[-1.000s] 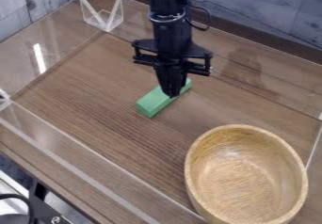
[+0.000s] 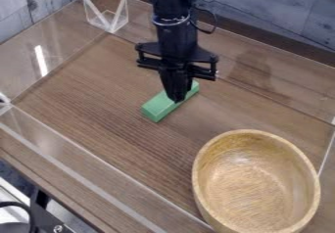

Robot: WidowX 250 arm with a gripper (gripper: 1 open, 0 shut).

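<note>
A black robot arm hangs down from the top centre of the camera view, its gripper (image 2: 175, 78) low over a green block (image 2: 167, 104) that lies on the wooden table (image 2: 85, 129). The gripper's lower end covers part of the block's far end from this view. Whether the fingers touch it, or are open or shut, I cannot tell.
A large pale bowl (image 2: 257, 183) sits at the lower right. A black cable lies at the bottom left corner. The left and middle of the table around the block are clear, and walls edge the table at the back and top left.
The arm and gripper have shifted very slightly; the green block looks unmoved.
</note>
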